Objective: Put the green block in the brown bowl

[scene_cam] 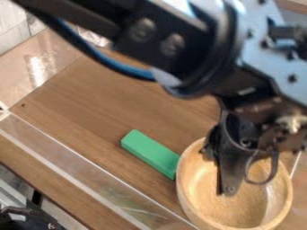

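The green block (pixel 150 153) lies flat on the wooden tabletop, just left of the brown bowl (pixel 214 213) and outside it. My gripper (pixel 223 172) hangs over the bowl, pointing down, with its dark fingers in front of the bowl's far rim and interior. The block is apart from the gripper. How wide the fingers stand is hard to make out from this side. The part of the bowl that shows is empty; the arm covers its upper right portion.
A clear low wall (pixel 90 171) runs along the table's left front edge, close to the block and bowl. Bare tabletop (pixel 96 103) stretches behind and left of the block. The arm hides much of the right and back.
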